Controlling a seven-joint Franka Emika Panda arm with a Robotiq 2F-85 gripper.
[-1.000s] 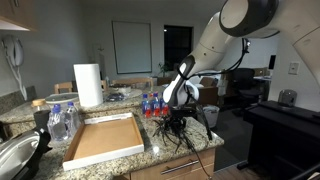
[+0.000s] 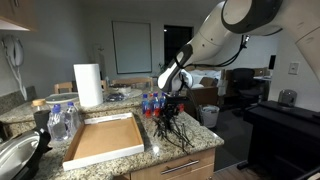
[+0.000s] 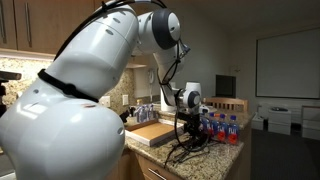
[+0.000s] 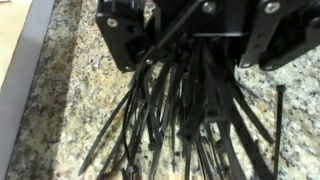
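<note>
A bunch of thin black straps that look like cable ties point(image 2: 177, 134) spreads on the speckled stone counter point(image 2: 147, 158). In the wrist view the ties point(image 4: 185, 115) fan out downward from under my gripper. The fingers are shut, with the fingertips hidden among the dark strands. Whether any strand is pinched between them cannot be made out. Exterior view 1 has the gripper point(image 2: 172, 98) low over the bunch, near the counter's right part. From the other side, the same dark tangle point(image 3: 185, 148) lies below the gripper point(image 3: 187, 122).
Left of the ties is a shallow white-edged tray point(image 2: 105, 137) with a tan, bare floor. Several red-and-blue bottles point(image 3: 221, 128) line the counter behind the gripper. A paper towel roll point(image 2: 89, 85) and clear bottles point(image 2: 65, 121) stand farther left. Bare counter lies in front.
My gripper has shifted left in exterior view 1. The strands that trailed far right and over the front edge now sit closer together beneath it.
</note>
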